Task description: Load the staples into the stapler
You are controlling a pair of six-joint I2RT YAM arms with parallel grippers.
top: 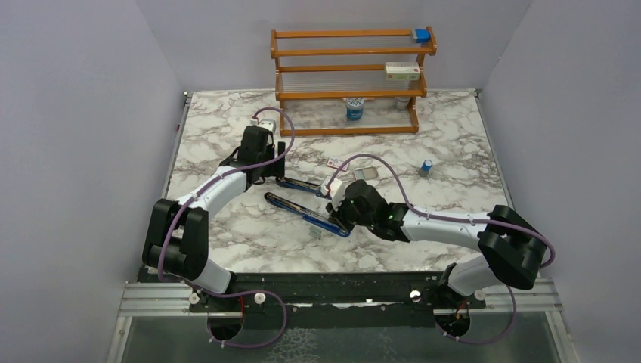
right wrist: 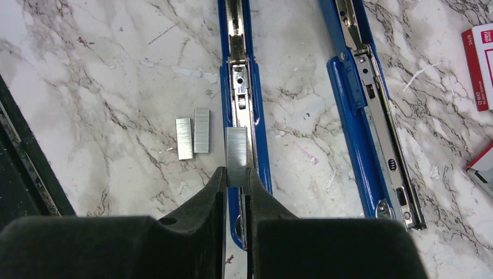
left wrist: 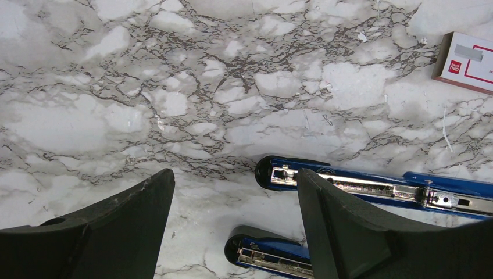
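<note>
My right gripper is shut on one end of a silver staple strip (right wrist: 236, 150), which is held above the near blue stapler (right wrist: 260, 136). That stapler lies opened out, its silver tray and spring showing; in the right wrist view the strip covers part of it, and contact cannot be told. A second opened stapler (right wrist: 356, 136) lies farther back. Two staple strips (right wrist: 201, 131) rest on the table beside the near stapler. My left gripper is part open with its fingers apart, over bare marble by the staplers' black-ended parts.
A red-and-white staple box (top: 337, 163) and a pale open tray (top: 366, 173) lie behind the staplers. A small blue-capped bottle (top: 425, 166) stands to the right. The wooden rack (top: 348, 132) fills the back; the table's left and far right are clear.
</note>
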